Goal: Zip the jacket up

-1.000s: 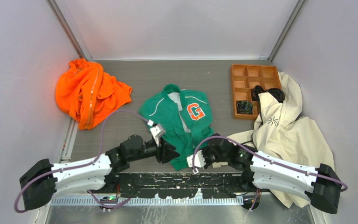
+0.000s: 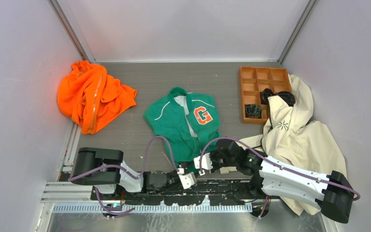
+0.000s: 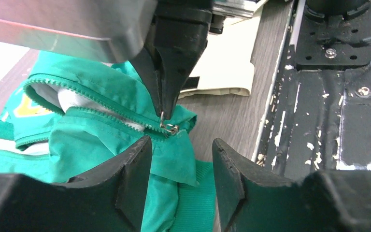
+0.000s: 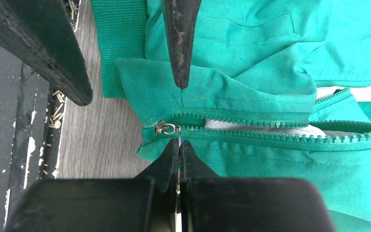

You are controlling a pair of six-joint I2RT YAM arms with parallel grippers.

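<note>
The green jacket [image 2: 174, 116] lies flat with its front zip open higher up and a white lining showing. At the hem, my right gripper is shut on the zipper pull, below the metal slider; in the left wrist view the slider [image 3: 170, 128] sits right at its fingertips. My left gripper is open, low at the hem beside the zip, with green fabric just beyond its fingers. In the right wrist view its two dark fingers hang above the zipper, apart from it.
An orange garment [image 2: 94, 96] lies at left. A cream garment [image 2: 304, 150] and a wooden divided tray [image 2: 249, 82] are at right. Bare table surrounds the jacket's upper part. The table's front edge [image 3: 280, 121] is close to both grippers.
The left arm has swung in toward the front edge, bringing its gripper down beside the right gripper at the jacket's hem. The right arm and jacket look unchanged.
</note>
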